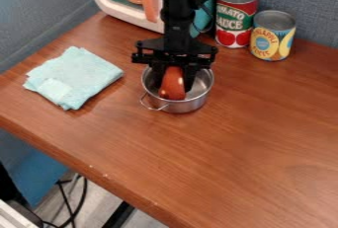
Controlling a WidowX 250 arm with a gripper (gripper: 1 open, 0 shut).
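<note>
My black gripper (pixel 175 74) reaches down into a small steel pot (pixel 195 99) in the middle of the wooden table. A red-orange round object (pixel 172 86) is in the pot between or just behind the fingers. The fingertips are mostly hidden, so I cannot tell whether they hold it.
A folded light blue cloth (pixel 73 74) lies to the left. Two cans, a tomato can (pixel 235 15) and a yellow-label can (pixel 271 39), stand at the back right beside a pink-and-white appliance (pixel 119 5). The right and front of the table (pixel 251 153) are clear.
</note>
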